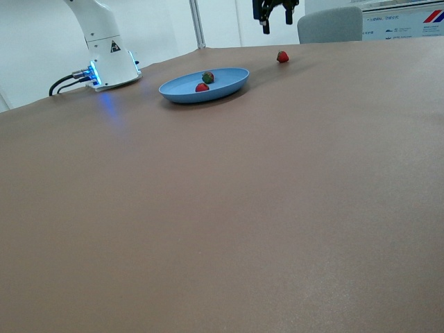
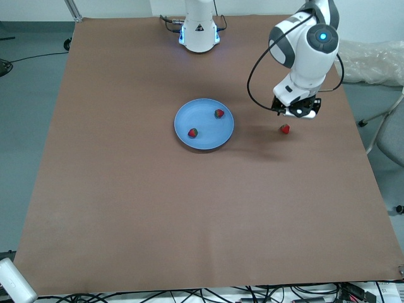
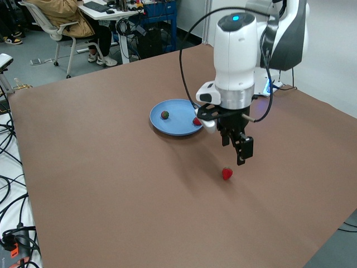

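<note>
A blue plate (image 2: 204,132) holds two strawberries, one near its front (image 2: 193,133) and one toward the back (image 2: 219,113). A loose strawberry (image 2: 285,129) lies on the brown table right of the plate. My gripper hangs above that strawberry, mostly hidden under the arm in the left view. In the top view the black gripper (image 1: 277,19) shows two fingers apart with empty space between them, raised over the table. In the right view the gripper (image 3: 233,149) is above and behind the loose strawberry (image 3: 227,173).
The brown table (image 2: 189,214) is largely bare. My arm's white base (image 2: 199,35) stands at the back. Cables run along the front edge, and a grey chair (image 2: 391,136) stands beyond the right edge.
</note>
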